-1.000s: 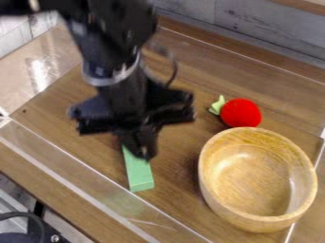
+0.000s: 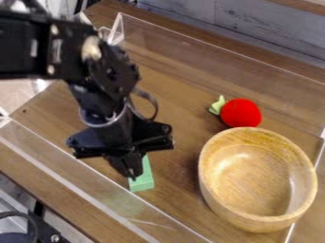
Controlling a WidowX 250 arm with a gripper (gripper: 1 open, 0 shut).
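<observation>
The black gripper [image 2: 131,171] is low over the wooden table, its tip at the upper end of a small green block [image 2: 141,182]. The gripper looks shut; whether it touches the block, which it partly hides, I cannot tell.
A round wooden bowl [image 2: 258,180] sits at the right. Behind it lies a red tomato-like object [image 2: 241,113] with a green top. The table [image 2: 191,81] is clear toward the back, with a wall at the upper right.
The gripper has moved down toward the table and now covers more of the green block. The bowl and red object have not moved.
</observation>
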